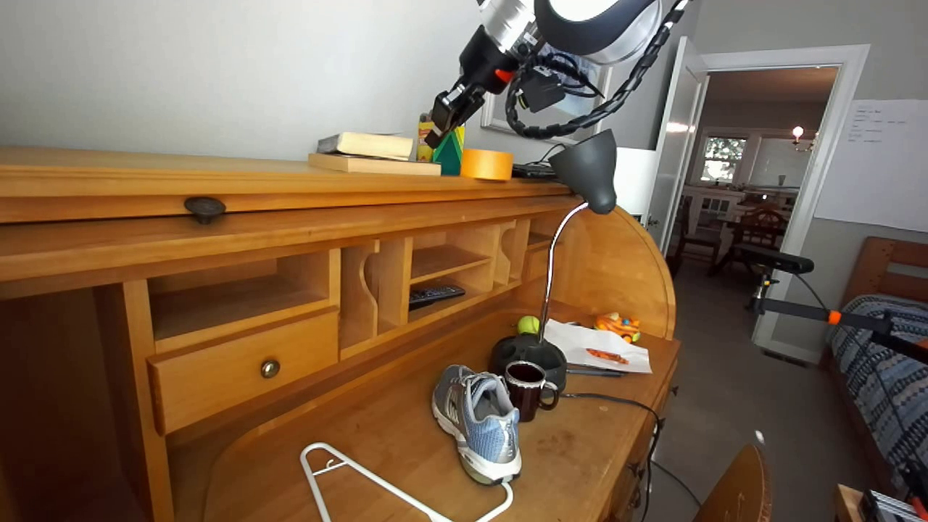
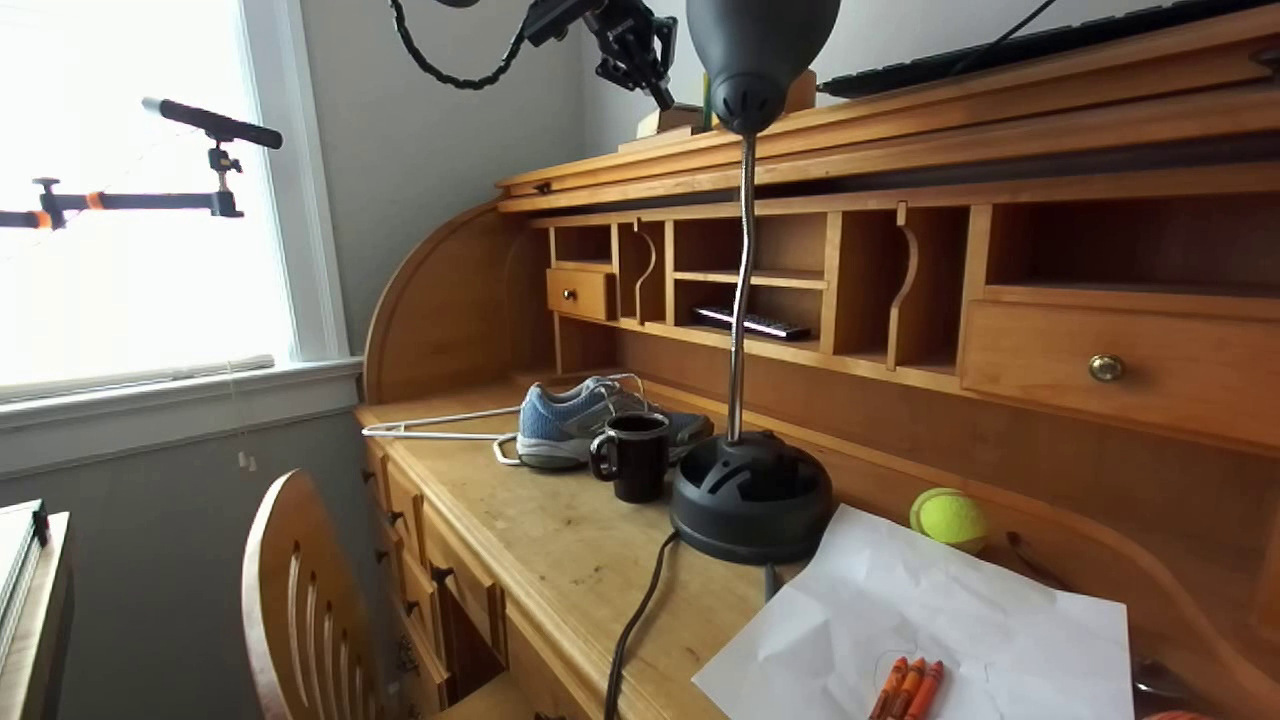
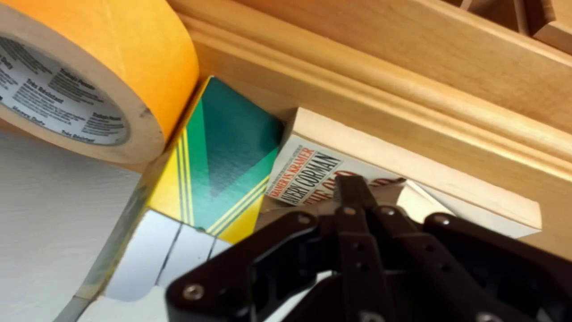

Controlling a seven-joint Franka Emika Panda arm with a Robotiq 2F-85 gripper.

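High over the back of the desk top, my gripper (image 1: 435, 138) points down and left, shut with nothing visible between its fingers. In the wrist view, the dark fingers cover part of a paperback (image 3: 418, 166) with "Avery Corman" on it. Two books are stacked on the desk top, the upper book (image 1: 374, 145) lying askew on the lower book (image 1: 374, 164). A green and yellow box (image 3: 236, 139) stands beside the books. Alongside it is a roll of orange tape (image 3: 155, 59). Contact between fingertips and book cannot be told.
A desk lamp (image 1: 589, 170) rises to the right of the tape. Below on the desk are a blue-grey shoe (image 1: 483, 426), a dark mug (image 2: 636, 456), a white hanger (image 1: 383, 480), a tennis ball (image 2: 948, 518) and crayons (image 2: 908, 688) on paper (image 2: 1032, 612). The desk top's left side is clear.
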